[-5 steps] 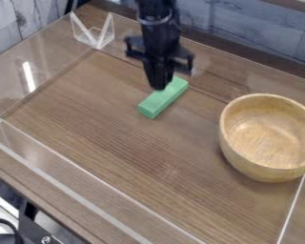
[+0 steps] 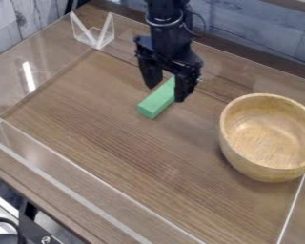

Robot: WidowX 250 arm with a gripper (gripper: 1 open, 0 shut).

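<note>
My black gripper (image 2: 166,78) reaches down from the top centre, its fingers spread open around the upper part of a green rectangular block (image 2: 155,103), which lies at a slant on the brown table (image 2: 104,162). The gripper partly hides the block's upper end; whether the fingers touch it cannot be told.
A tan round bowl (image 2: 263,138) sits on the right side of the table. A clear plastic piece (image 2: 94,29) is at the top left, with another at the left edge. The middle and front of the table are clear.
Since about a second ago my gripper has come down to around the block's upper part. The block and bowl look unmoved.
</note>
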